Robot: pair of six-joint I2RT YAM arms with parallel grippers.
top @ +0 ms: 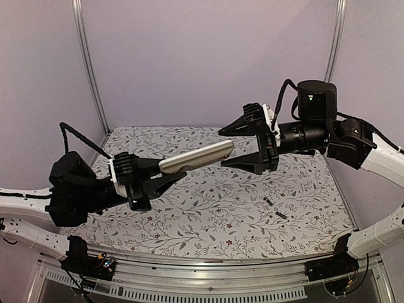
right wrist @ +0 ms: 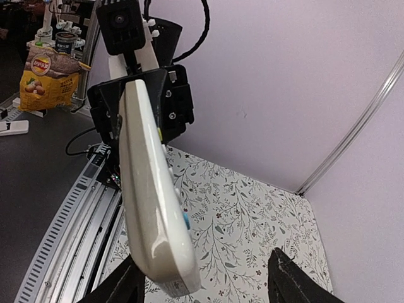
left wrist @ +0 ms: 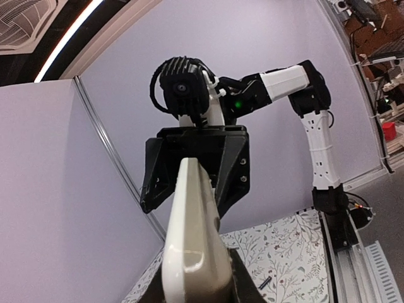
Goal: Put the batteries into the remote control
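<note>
The white remote control (top: 199, 157) is held in the air by its left end, with my left gripper (top: 165, 175) shut on it. Its free end points right, toward my right gripper (top: 226, 149), whose fingers stand part open with that end at the mouth of the gap. In the right wrist view the remote (right wrist: 151, 183) runs down close to the left finger (right wrist: 123, 285); clear space lies beside the right finger. Two small dark batteries, one battery (top: 268, 201) and another battery (top: 281, 215), lie on the table at right. The battery compartment is not clearly visible.
Beneath both grippers the flower-patterned table (top: 189, 221) is mostly bare. A metal rail (top: 208, 278) borders its front edge, and pale walls enclose the other sides. A yellow chip bag (right wrist: 47, 79) stands outside the work area.
</note>
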